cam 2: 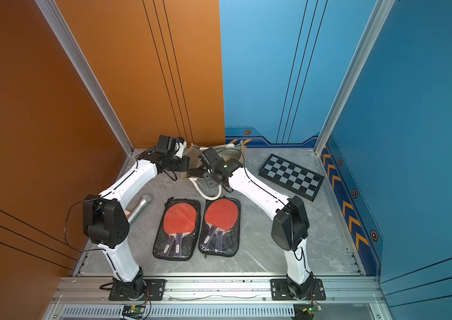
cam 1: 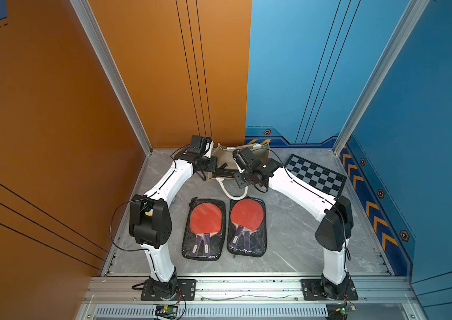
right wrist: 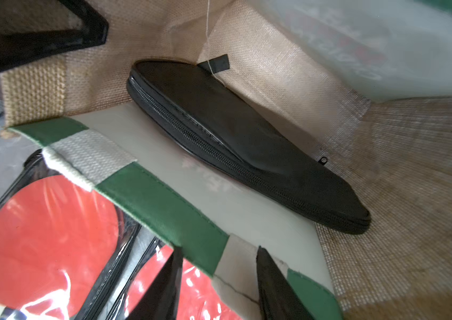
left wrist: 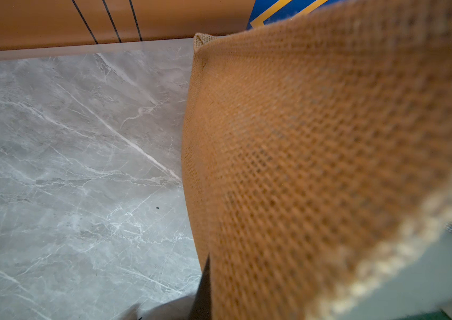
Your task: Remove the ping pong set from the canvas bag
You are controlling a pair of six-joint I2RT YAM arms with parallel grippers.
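The tan canvas bag stands open at the back of the table. Inside it, a black zipped case leans at a slant in the right wrist view. My right gripper is over the bag's mouth, its fingers apart, with the green-and-white front rim behind them and the case clear of them. My left gripper is at the bag's left side, shut on its wall; burlap fills much of the left wrist view and hides most of the fingers. Two clear-fronted cases with red paddles lie in front of the bag.
A checkered board lies at the back right. At the left, a grey-headed rod-shaped object lies partly behind my left arm. The bag's white handle hangs forward, near the paddle cases. The right front table is clear.
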